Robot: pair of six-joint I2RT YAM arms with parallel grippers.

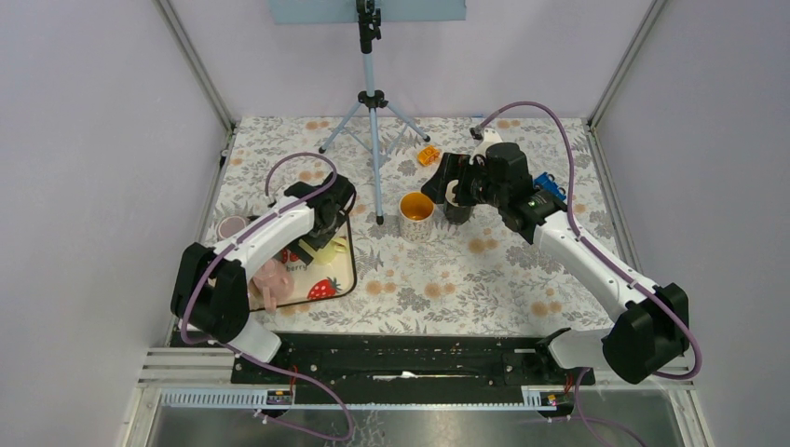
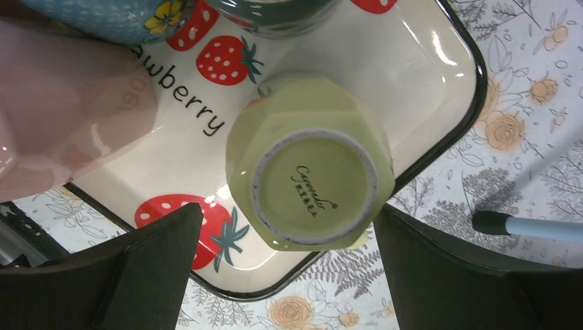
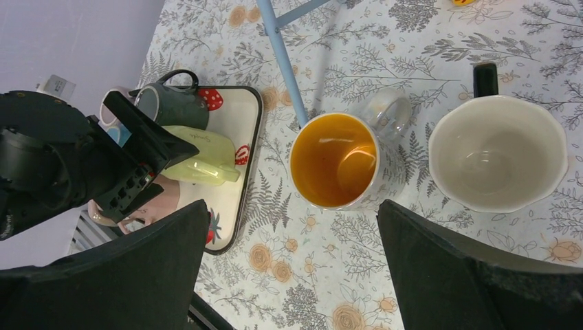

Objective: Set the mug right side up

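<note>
An upside-down light green mug (image 2: pixel 309 179) sits on the strawberry tray (image 2: pixel 419 82), its base facing the left wrist camera. My open left gripper hovers directly over it, a finger on either side in that view. My right gripper is open above a mug with an orange inside (image 3: pixel 335 161) and a white-lined mug (image 3: pixel 496 152), with nothing between its fingers.
The tray also holds a pink mug (image 2: pixel 69 110), a blue floral mug and a dark green mug (image 3: pixel 168 104). A tripod (image 1: pixel 371 126) stands at the back, one leg reaching forward beside the tray. The front-middle table is clear.
</note>
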